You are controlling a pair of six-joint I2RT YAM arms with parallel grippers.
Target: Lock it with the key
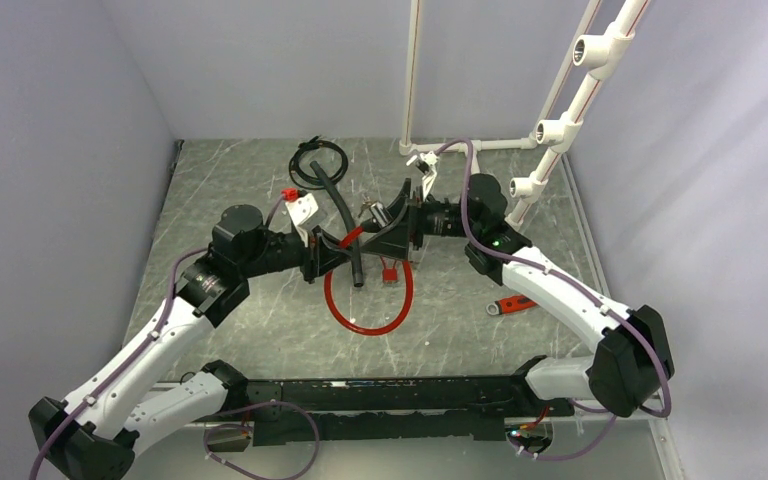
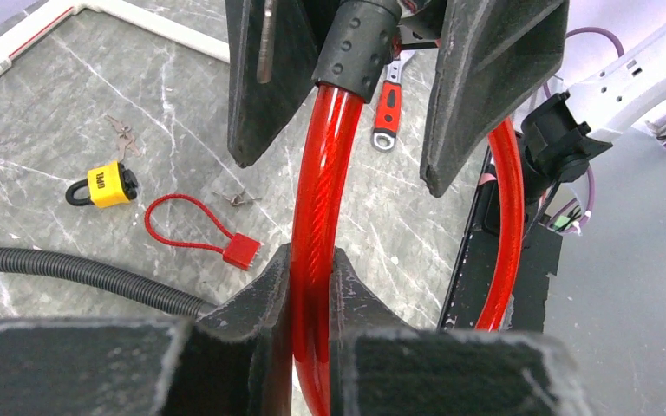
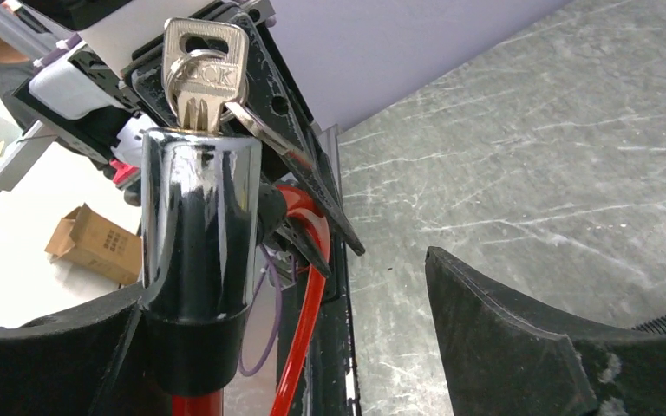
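A red cable lock (image 1: 368, 330) hangs in a loop between the two arms. My left gripper (image 1: 346, 250) is closed round the cable; in the left wrist view the red cable (image 2: 312, 260) runs between its pads, touching both. The chrome lock cylinder (image 3: 199, 217) stands upright in the right wrist view, with a silver key (image 3: 204, 74) on a ring at its top. My right gripper (image 1: 378, 238) is open around the lock; one finger (image 3: 61, 347) is against or close behind the cylinder, the other (image 3: 503, 347) well apart from it. How deep the key sits is unclear.
On the table lie a yellow padlock (image 2: 109, 185), a red wire-loop lock (image 2: 241, 250), loose keys (image 2: 124, 137), a black corrugated hose (image 2: 87, 267) and a red-handled wrench (image 1: 512, 305). A black cable coil (image 1: 317, 148) is at the back. White pipes (image 1: 560, 135) border the right side.
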